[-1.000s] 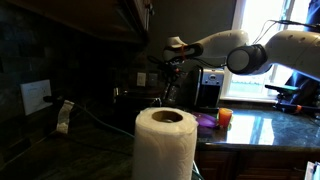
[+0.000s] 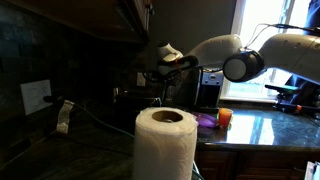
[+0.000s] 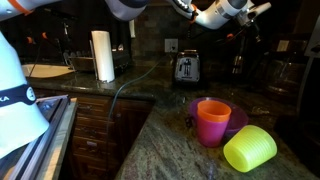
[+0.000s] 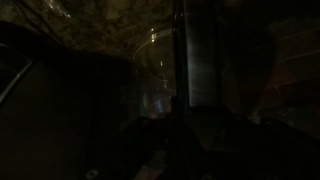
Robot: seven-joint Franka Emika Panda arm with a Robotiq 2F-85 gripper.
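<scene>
In the first exterior view, my arm (image 2: 205,52) reaches in from the right, and its dark gripper (image 2: 158,77) hangs near the back wall. The second exterior view has the arm's white wrist (image 3: 226,12) at the top, above the back of the counter. Very dim light fills the wrist view. A clear, rounded glass-like object (image 4: 152,62) shows there beside a pale upright strip (image 4: 202,55). Whether that strip is a finger or something between the fingers is too dark to tell. The fingers' state cannot be read in these frames.
An orange-pink cup (image 3: 212,122) stands by a purple bowl (image 3: 236,118), with a yellow-green cup (image 3: 250,149) lying in front. A toaster (image 3: 187,67) is against the back wall. The paper towel roll (image 2: 164,150) stands apart. Counter space (image 3: 155,130) left of the cups is bare.
The arm's wrist has moved left and slightly lower in the first exterior view, and the forearm has shifted with it. Cups and paper towel roll stay in place.
</scene>
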